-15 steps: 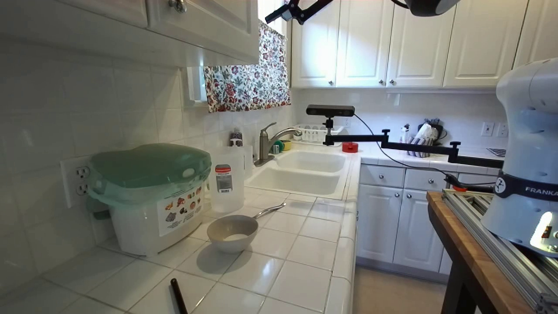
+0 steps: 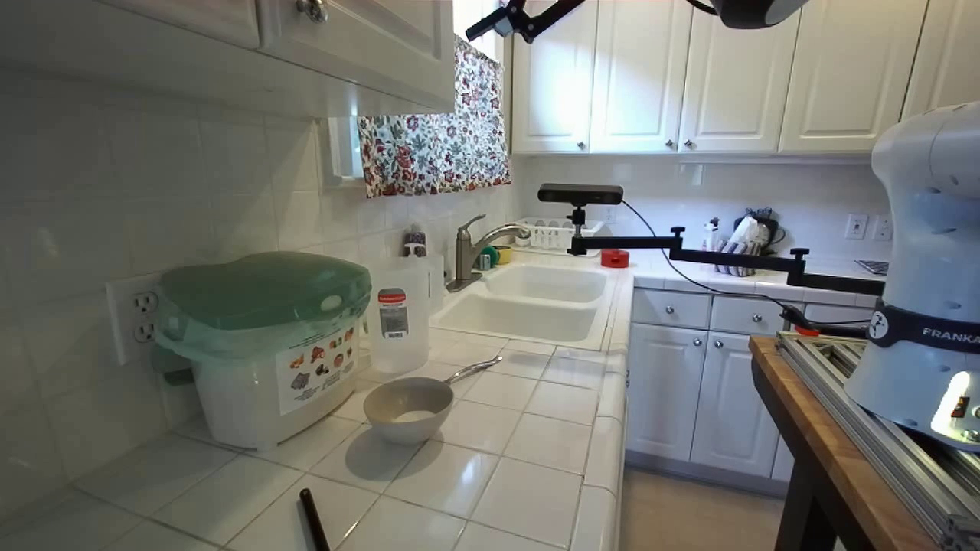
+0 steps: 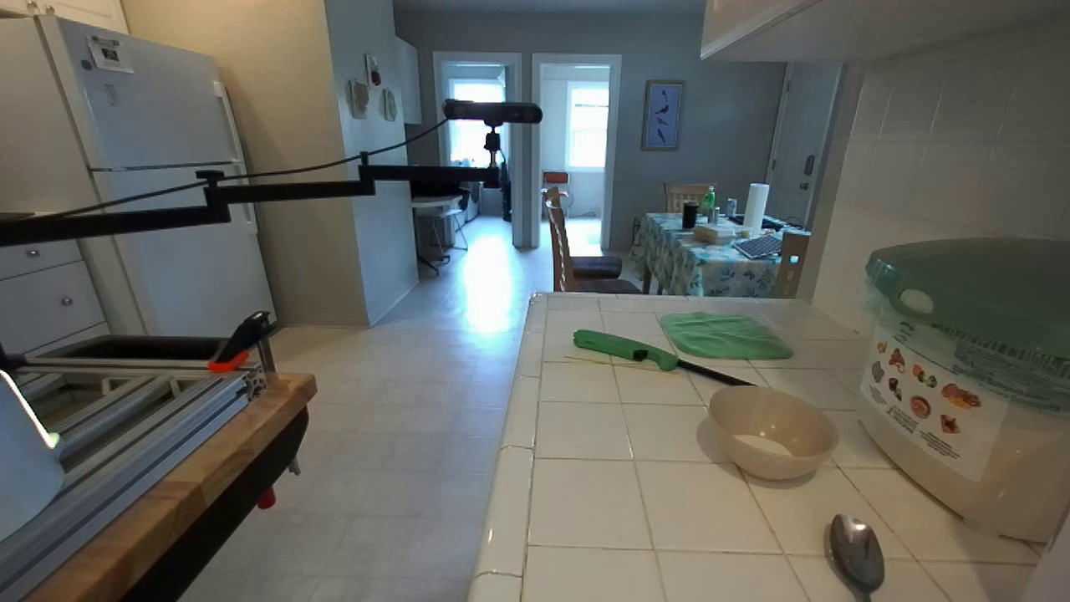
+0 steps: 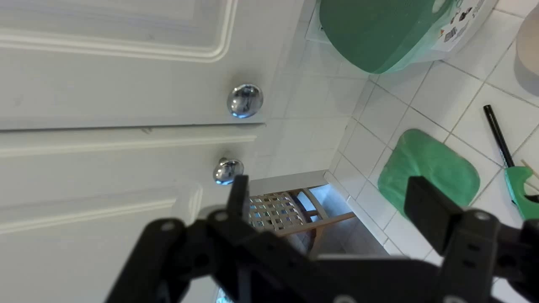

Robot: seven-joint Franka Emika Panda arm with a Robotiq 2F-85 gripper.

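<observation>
In the wrist view my gripper stands open, its dark fingers wide apart with nothing held between them. It hangs above the counter, facing the white cabinet doors and their two round knobs [image 4: 245, 100]. A green cloth [image 4: 432, 166] lies flat on the tiles, partly behind one finger in that view. Beside it rests a green-handled tool [image 3: 622, 347] with a black shaft. A beige bowl [image 3: 772, 431] sits upright on the counter, something pale at its bottom. Near it lies a metal spoon [image 3: 855, 552]. Only part of the gripper shows at the top of exterior view 1.
A white bin with a green lid [image 2: 266, 289] stands against the tiled wall, a clear labelled bottle [image 2: 399, 317] beside it. Farther back is a double sink [image 2: 524, 303] with a faucet [image 2: 468, 248]. Upper cabinets [image 2: 358, 46] overhang the counter. Tiles along the counter's front edge are bare.
</observation>
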